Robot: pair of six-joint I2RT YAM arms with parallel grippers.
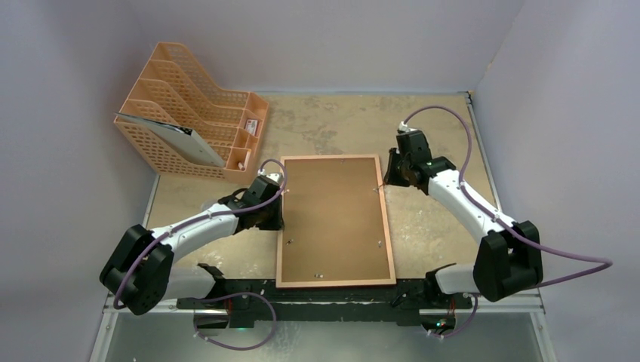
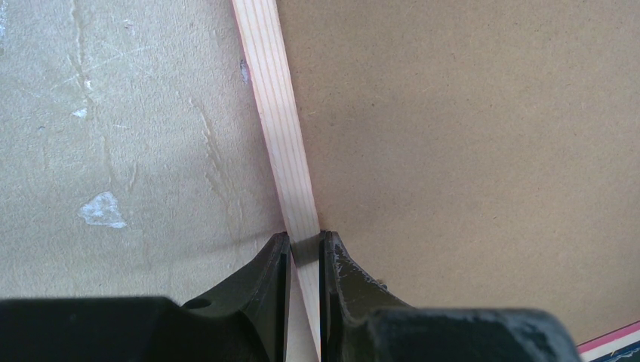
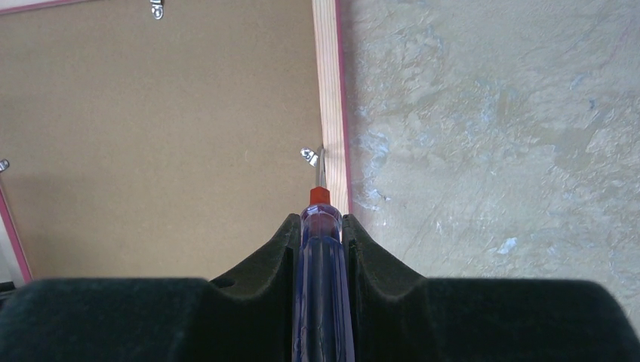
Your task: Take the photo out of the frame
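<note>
The frame [image 1: 279, 256] lies face down on the table, its brown backing board [image 1: 332, 219] held by small metal clips. My left gripper is at the left wooden rail [image 2: 275, 113], a fingertip on either side of it, part open around the rail. My right gripper is shut on a screwdriver with a clear blue handle [image 3: 321, 294] and red collar; its thin tip is at a clip [image 3: 308, 155] beside the right rail [image 3: 330, 90]. The photo is hidden.
A peach plastic organizer [image 1: 181, 83] at the back left holds a flat board [image 1: 185, 143]. The table [image 1: 423, 234] is bare behind and right of the frame. Walls enclose the back and sides.
</note>
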